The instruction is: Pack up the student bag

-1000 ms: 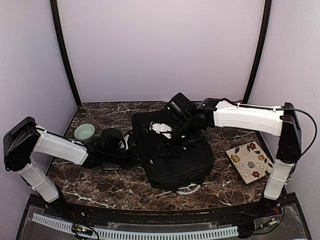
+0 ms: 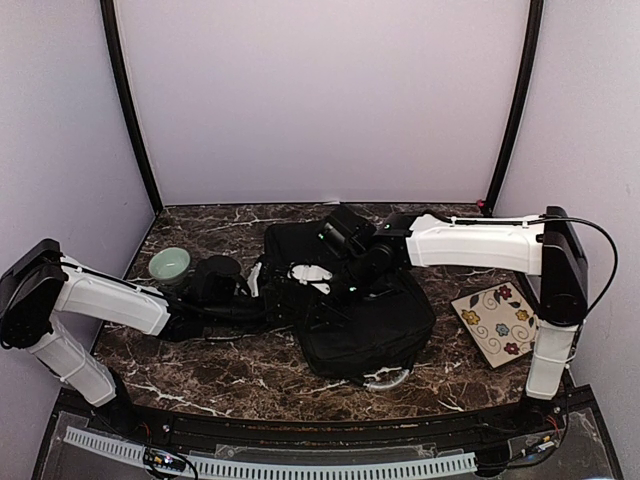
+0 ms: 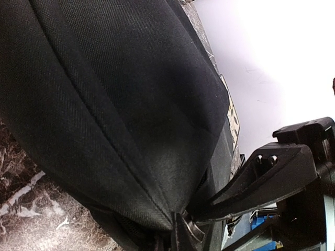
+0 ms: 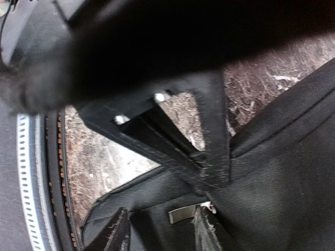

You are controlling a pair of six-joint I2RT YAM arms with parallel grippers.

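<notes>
The black bag (image 2: 368, 335) lies in the middle of the table. At its left edge my left gripper (image 2: 280, 312) is shut on the bag's fabric; in the left wrist view that dark cloth (image 3: 136, 104) runs down to the fingertips. My right gripper (image 2: 325, 312) is over the bag's front panel, close to the left one. In the right wrist view its fingers (image 4: 119, 230) stand apart, with a metal zipper pull (image 4: 183, 213) near the tip of the right-hand finger. The pull does not look clamped.
A patterned square board (image 2: 497, 322) with flowers lies to the right. At the back left stands a pale green bowl (image 2: 169, 264). Something blue (image 3: 261, 225) shows partly behind the right gripper's fingers. The marble table in front of the bag is clear.
My right arm has moved left and toward the table's front, bringing its gripper lower over the bag, near the left gripper. The bag and left arm have shifted slightly.
</notes>
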